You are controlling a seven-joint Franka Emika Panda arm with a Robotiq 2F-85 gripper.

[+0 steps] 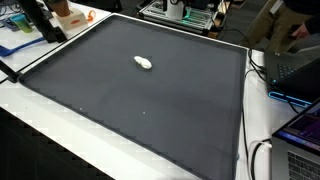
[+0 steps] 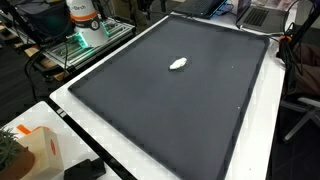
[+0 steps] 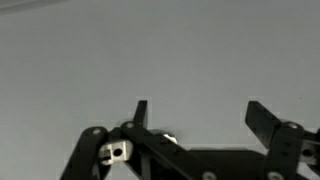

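A small white object (image 1: 143, 62) lies alone on the dark grey board (image 1: 140, 110), toward its far side in exterior view 1. The same white object (image 2: 178, 63) shows in exterior view 2. In the wrist view my gripper is open, its two black fingers wide apart over bare board with nothing between them. A bit of the white object (image 3: 170, 138) peeks out behind the gripper's body; the rest is hidden. My gripper is out of sight in exterior view 1.
Laptops (image 1: 294, 160) and cables stand along the right edge in exterior view 1. A plant pot (image 2: 14, 158) and an orange-and-white item (image 2: 40, 148) sit at the lower left of exterior view 2. Most of the board is clear.
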